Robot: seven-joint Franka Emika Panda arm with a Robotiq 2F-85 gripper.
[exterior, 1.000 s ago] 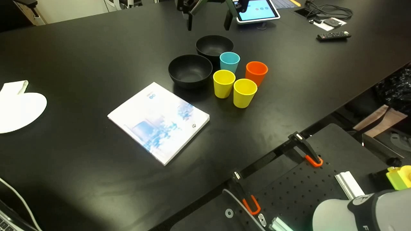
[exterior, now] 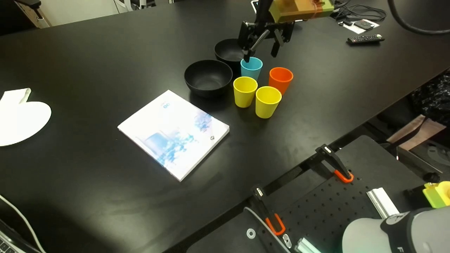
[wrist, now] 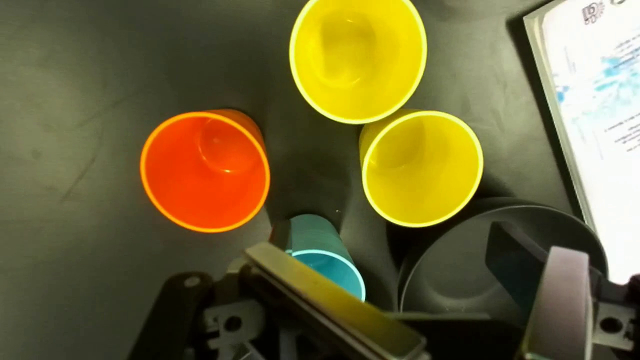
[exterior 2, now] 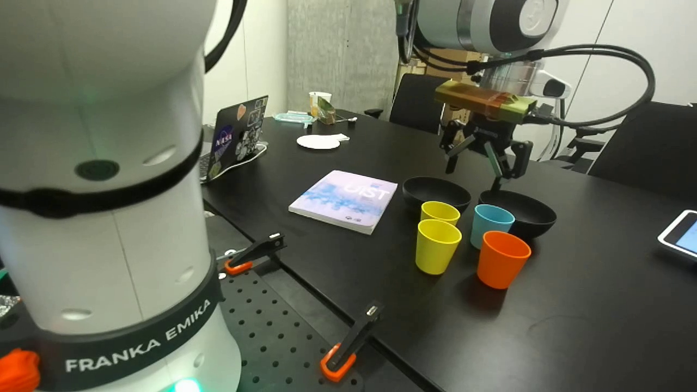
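My gripper (exterior: 260, 58) stands open above the table, nothing between its fingers. From exterior view 1 it overlaps the far black bowl (exterior: 229, 50) and the blue cup's (exterior: 250, 69) rim; in exterior view 2 it hangs above the bowls. Nearby stand an orange cup (exterior: 280, 78) and two yellow cups, one (exterior: 244, 92) close to the near black bowl (exterior: 208, 78), the other (exterior: 268, 102) closer to the table's front. All the cups are upright. In the wrist view, one finger (wrist: 336, 303) partly hides the blue cup (wrist: 331, 270).
A white book (exterior: 173, 134) lies beside the near bowl. Two clamps, both with orange tips (exterior: 345, 177), grip the front table edge. A remote (exterior: 365, 38) and cables lie at the back right. The table right of the orange cup is clear.
In exterior view 1 my gripper has moved right and down in the picture, from behind the bowls to over the far bowl and blue cup. Cups, bowls and book have not moved.
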